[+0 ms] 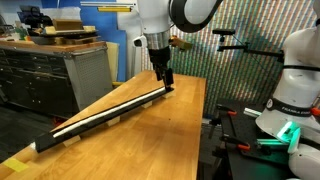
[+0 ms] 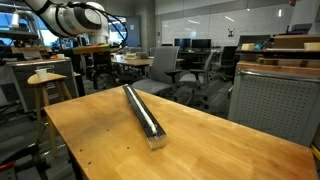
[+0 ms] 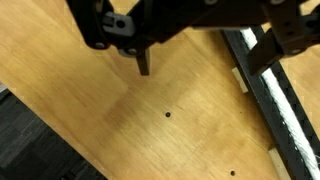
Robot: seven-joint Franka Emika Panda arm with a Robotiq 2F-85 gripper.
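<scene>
A long, narrow black bar with a white strip along its middle [image 1: 100, 120] lies diagonally on the wooden table [image 1: 140, 140]. In the second exterior view the same bar [image 2: 143, 113] runs lengthwise across the table. My gripper [image 1: 162, 78] hangs over the table by the bar's far end, pointing down. In the wrist view, my gripper stands open, its fingers wide apart with tabletop and part of the bar visible between them. The bar [image 3: 285, 115] passes on the right, partly hidden behind the right finger [image 3: 266, 52].
Small light blocks [image 3: 240, 79] touch the bar's side. A wooden stool [image 2: 55, 85] stands beside the table at left. A grey cabinet [image 2: 272, 100] is beyond the far side. Much of the tabletop is bare.
</scene>
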